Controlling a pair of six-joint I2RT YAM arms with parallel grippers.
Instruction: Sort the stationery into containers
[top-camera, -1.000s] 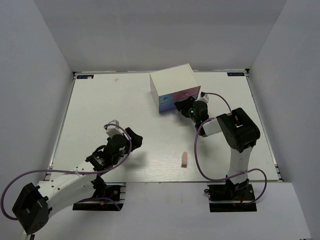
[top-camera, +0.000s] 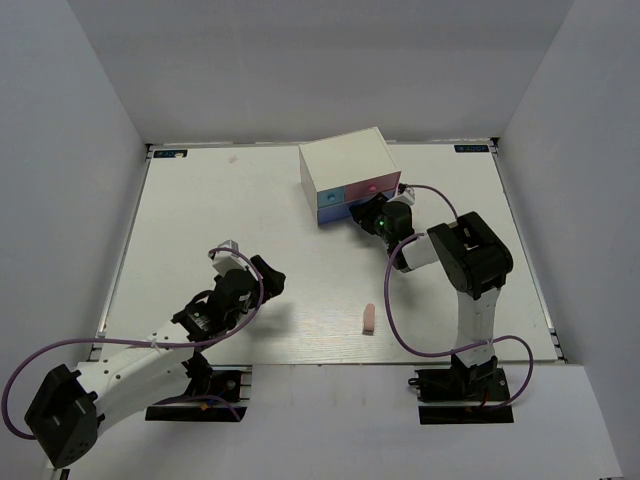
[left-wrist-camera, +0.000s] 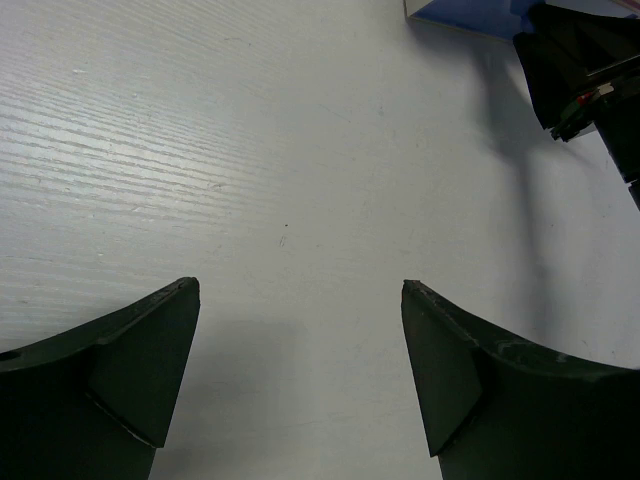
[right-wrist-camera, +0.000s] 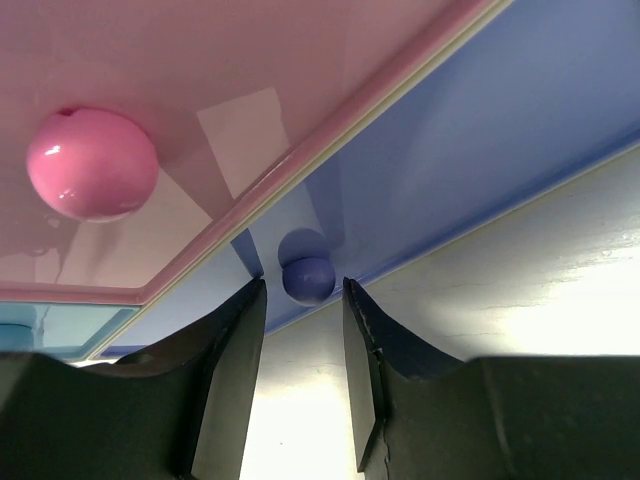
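A white cabinet (top-camera: 345, 160) with coloured drawers stands at the back of the table. Its long bottom drawer (right-wrist-camera: 430, 170) is blue and looks closed, with a round blue knob (right-wrist-camera: 309, 280). Fingers part open, my right gripper has its tips at either side of that knob; whether they touch it I cannot tell. Above is the pink drawer (top-camera: 371, 187) with its pink knob (right-wrist-camera: 93, 165). Over the table's left part, my left gripper stands wide open and empty. A pinkish eraser-like block (top-camera: 368, 319) lies near the front edge.
Beside the pink drawer is a small light-blue drawer (top-camera: 331, 197). The white table (top-camera: 200, 200) is clear at the left and in the middle, and the right arm (top-camera: 475, 260) spans its right side.
The right arm has shifted very slightly at its elbow, while its gripper stays at the blue drawer. The left arm, cabinet and block have not moved.
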